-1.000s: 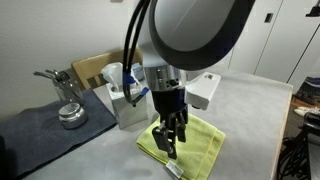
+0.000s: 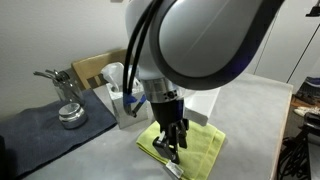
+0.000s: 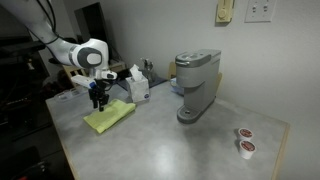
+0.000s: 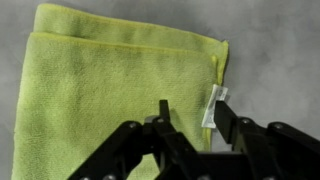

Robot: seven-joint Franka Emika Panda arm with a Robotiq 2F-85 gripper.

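Observation:
A yellow-green cloth (image 4: 100, 100) lies folded on the grey table, its layers showing along the top in the wrist view. A small white tag (image 4: 212, 105) sits on its right edge. My gripper points down over that edge, its fingertips part way apart, with the cloth's edge and the tag in the gap. The cloth there looks flat, and whether it is pinched cannot be made out. In exterior view 1 the gripper (image 2: 172, 150) is low over the cloth (image 2: 205, 150), close to the tag (image 2: 174, 169); contact is unclear.
Behind the cloth stands a white tissue box (image 3: 138, 88). A grey coffee machine (image 3: 198, 85) is further along, with two small pods (image 3: 246, 148) beyond it. A dark mat (image 2: 40, 135) carries a metal pot (image 2: 72, 116). The table's middle is clear.
Over the last second the arm has shifted slightly and come a little lower over the cloth. The cloth lies where it was.

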